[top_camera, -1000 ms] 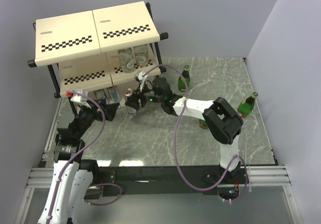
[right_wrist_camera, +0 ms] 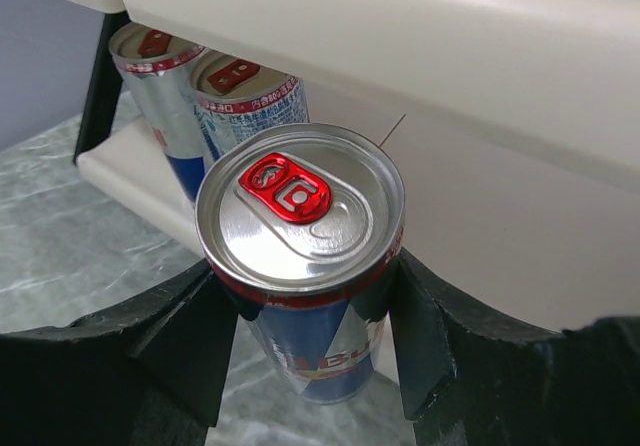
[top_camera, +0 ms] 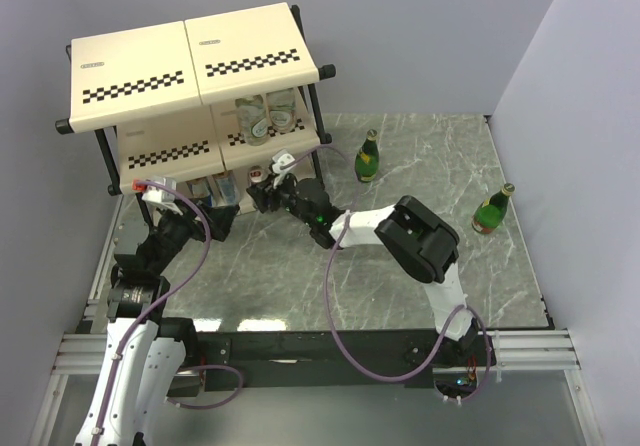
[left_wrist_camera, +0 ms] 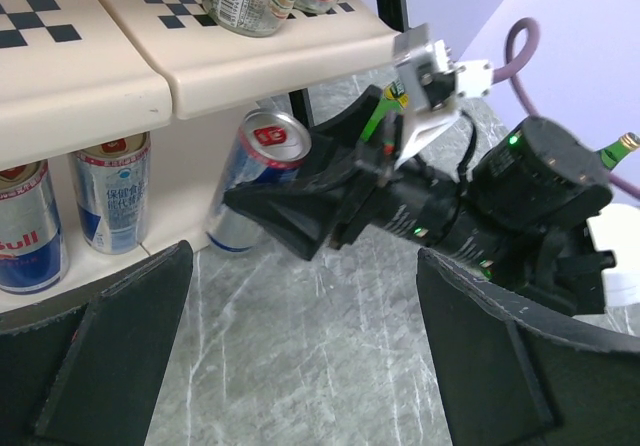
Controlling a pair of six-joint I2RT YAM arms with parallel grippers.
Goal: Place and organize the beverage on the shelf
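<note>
A Red Bull can (right_wrist_camera: 305,231) with a red tab stands between the fingers of my right gripper, which touch it on both sides. In the left wrist view this can (left_wrist_camera: 245,176) leans, its base at the front of the lower shelf; whether the base touches cannot be made out. Two similar cans, a left one (left_wrist_camera: 28,228) and a right one (left_wrist_camera: 112,194), stand upright on that shelf (left_wrist_camera: 85,268). My left gripper (top_camera: 224,221) is open before the shelf's left half, nothing between its fingers.
On the middle tier (left_wrist_camera: 270,61) stand two clear-and-green drink containers (top_camera: 253,119). Three green bottles are on the marble table: one behind my right arm (top_camera: 367,158), one at the far right (top_camera: 492,209), one hidden under that arm. The table's front middle (top_camera: 280,286) is clear.
Holding the can, my right gripper has moved slightly up in the top view, at the shelf front. The left arm has stayed still.
</note>
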